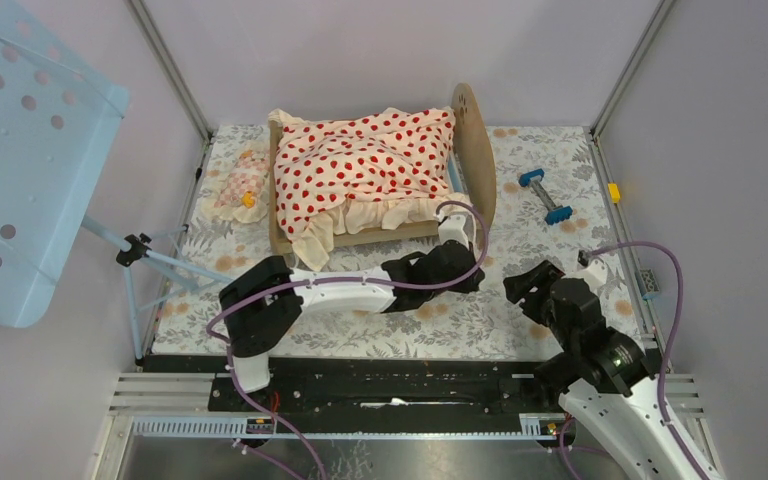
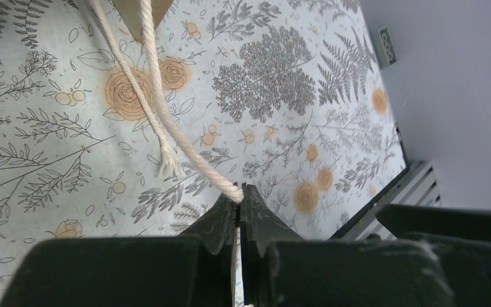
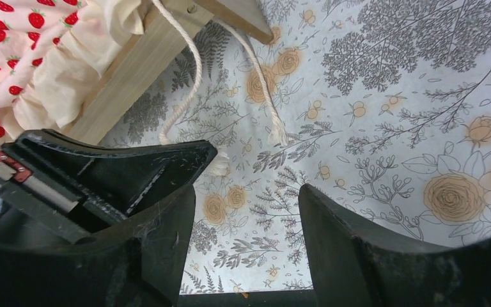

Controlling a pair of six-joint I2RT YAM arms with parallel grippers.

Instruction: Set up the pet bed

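The wooden pet bed (image 1: pixel 475 160) holds a white cushion (image 1: pixel 360 160) with red strawberries and a cream frill. Two cream cords hang from its right end down onto the mat. My left gripper is shut on one cord (image 2: pixel 192 150), in front of the bed; a second cord (image 3: pixel 259 77) lies loose beside it, ending in a frayed tip. To the right and slightly lower, my right gripper is open with only mat between its fingers; the side of my left gripper shows in the right wrist view.
A small patterned frilled item (image 1: pixel 235 190) lies left of the bed, a blue dumbbell (image 1: pixel 545 195) at back right. A light blue perforated panel on a folding frame (image 1: pixel 30 150) fills the left. Floral mat (image 1: pixel 560 250) is clear around the dumbbell.
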